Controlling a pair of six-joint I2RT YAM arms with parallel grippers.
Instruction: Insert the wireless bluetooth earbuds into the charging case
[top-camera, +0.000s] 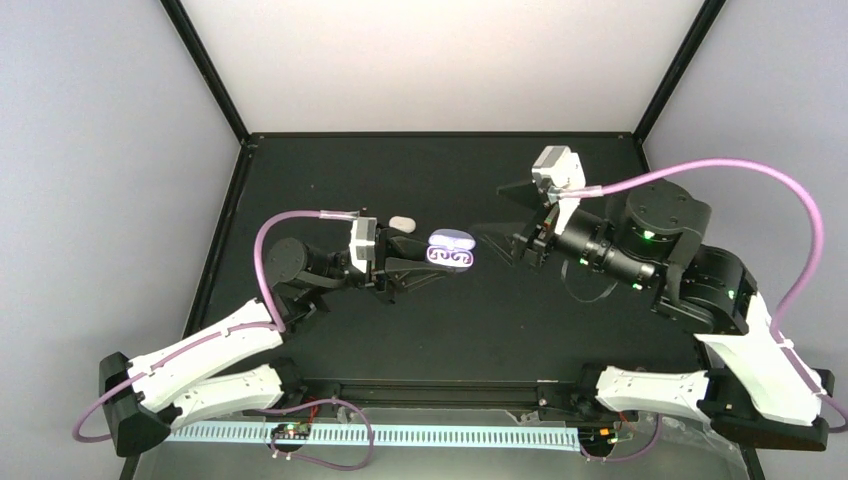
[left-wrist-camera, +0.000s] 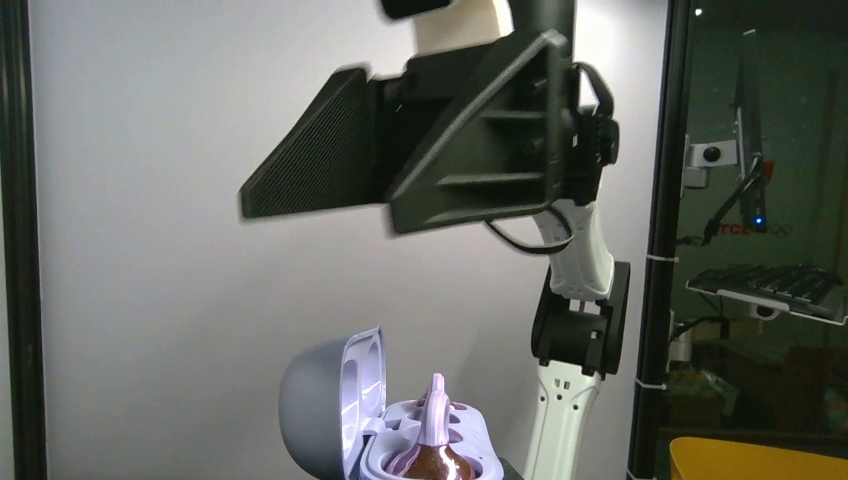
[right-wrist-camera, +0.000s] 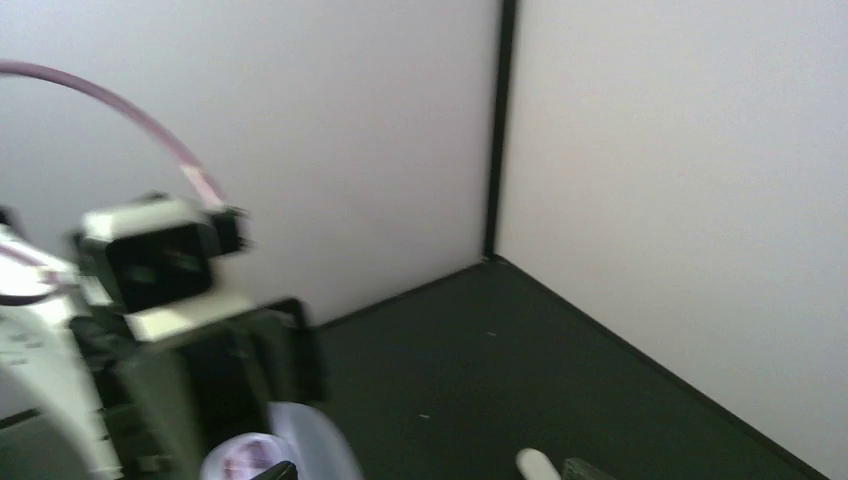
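In the top view, the lilac charging case (top-camera: 450, 258) is held off the table at the centre, lid (top-camera: 452, 239) open, with my left gripper (top-camera: 434, 257) shut on it. Curved earbud shapes show in its tray. The left wrist view shows one earbud (left-wrist-camera: 436, 425) with its stem standing up from the near hollow and a glossy brown part below; another stem tip is partly hidden behind it. To the right of the case, my right gripper (top-camera: 489, 211) is blurred, its fingers (left-wrist-camera: 305, 150) apart with nothing between them.
A small pale rounded object (top-camera: 402, 224) lies on the black table (top-camera: 400, 330) behind the left gripper. The front and back of the table are clear. White walls close in the sides.
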